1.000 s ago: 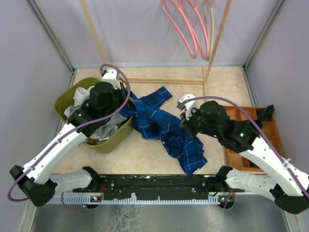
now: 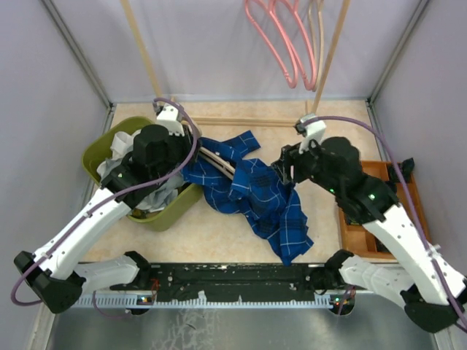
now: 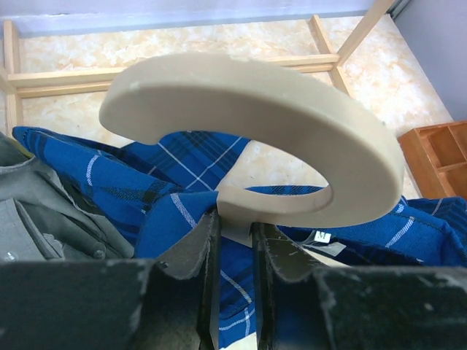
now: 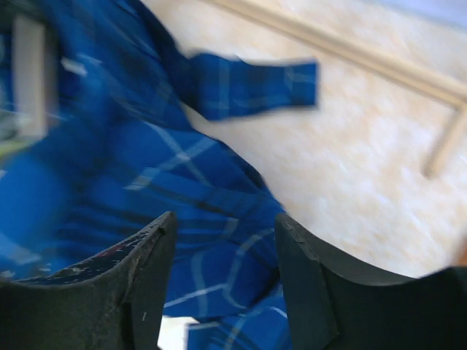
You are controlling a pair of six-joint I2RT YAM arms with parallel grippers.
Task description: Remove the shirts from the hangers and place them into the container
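The blue plaid shirt (image 2: 252, 189) hangs spread over the middle of the table, its lower end toward the front right. A beige hanger (image 2: 219, 162) pokes out of the cloth at the upper left of the shirt. Its large curved hook (image 3: 241, 98) fills the left wrist view, and my left gripper is shut on the base of that hook. Above the shirt's right side is my right gripper, its fingers apart. Shirt cloth (image 4: 197, 211) shows behind and below that gap; whether any touches the fingers I cannot tell.
A green bin (image 2: 169, 217) full of grey and white clothes stands under the left arm. An orange-brown divided tray (image 2: 354, 237) lies at the right. Pink hangers (image 2: 292, 44) hang from the wooden rack (image 2: 248, 122) at the back.
Cloth has shifted on the hanger, so its beige arm now shows. My right gripper has moved slightly toward the back, its arm changing pose. The left gripper has stayed nearly still.
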